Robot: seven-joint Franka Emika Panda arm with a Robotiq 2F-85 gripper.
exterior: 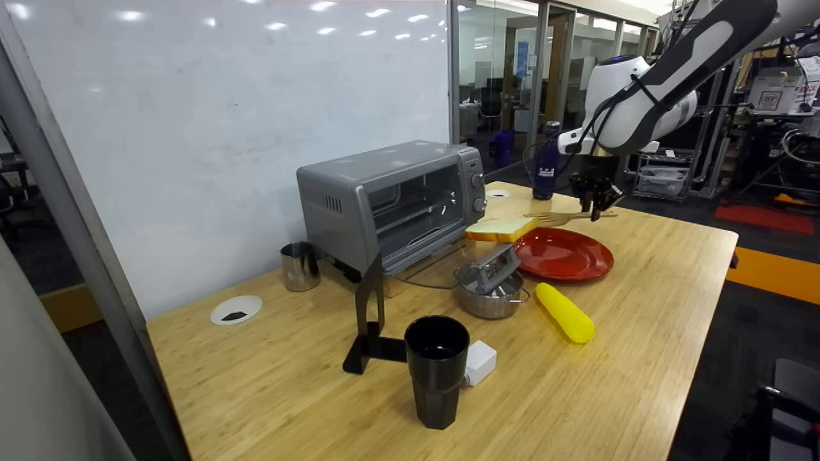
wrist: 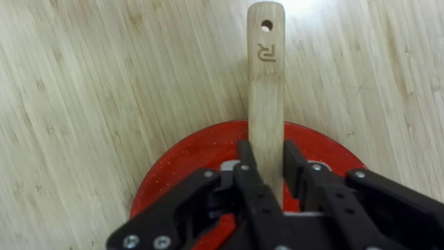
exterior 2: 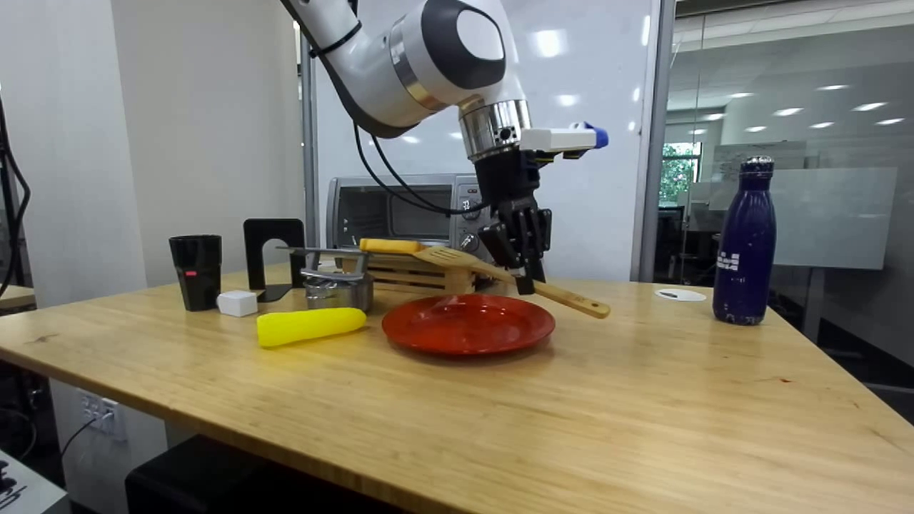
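Held above the table is a wooden slotted spatula (exterior 2: 572,299), with my gripper shut on its handle. In the wrist view the handle end (wrist: 267,79), with a hole in it, points away past the fingers (wrist: 246,152). The slotted blade (exterior: 544,218) points toward the toaster oven in exterior view 1, close to a bread slice (exterior: 501,230); whether they touch I cannot tell. A red plate (exterior: 565,252) lies flat on the table, partly beneath the gripper in the wrist view.
A steel pot (exterior: 492,298) with a grey-handled thing in it stands beside the plate, near a yellow elongated object (exterior: 566,314). The toaster oven (exterior: 392,201) is behind. A blue bottle (exterior 2: 745,244) stands at the right. The table front (exterior 2: 600,420) is clear.
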